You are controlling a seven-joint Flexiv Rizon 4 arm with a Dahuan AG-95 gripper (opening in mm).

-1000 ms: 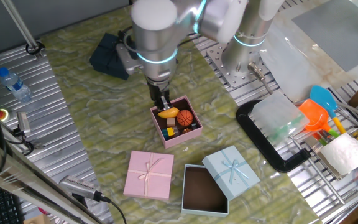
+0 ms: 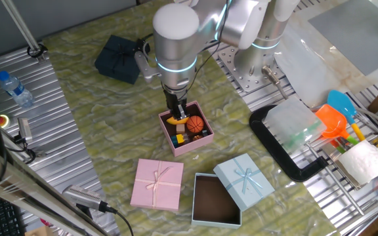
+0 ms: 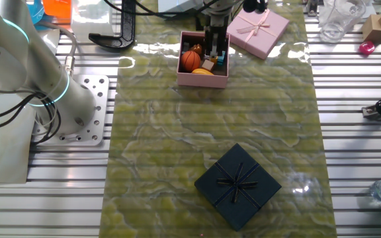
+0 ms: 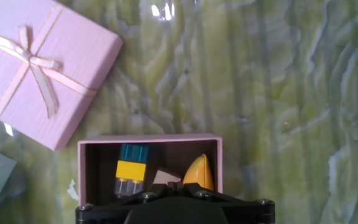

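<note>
An open pink box (image 2: 205,142) holds a yellow banana-like toy (image 2: 175,120), a small orange basketball (image 2: 195,124), a light wooden block (image 2: 180,128) and a yellow-and-teal block piece (image 4: 131,169). My gripper (image 2: 181,115) points down into the box at its back side, close by the yellow toy. In the wrist view, the dark gripper body covers the near part of the box, and the yellow toy (image 4: 199,172) shows just beyond it. Whether the fingers are apart or together, or touch the toy, does not show clearly.
A pink lid (image 2: 157,184) with a bow lies in front of the box. Beside it an empty light-blue box (image 2: 216,200) is partly covered by its lid (image 2: 244,181). A dark closed box (image 3: 237,187) sits apart; the green mat (image 3: 157,145) between is clear.
Over the last second my arm moved right and slightly lower, bringing the gripper over the yellow toy inside the pink box. Little else differs from a second ago. The boxes have not moved.
</note>
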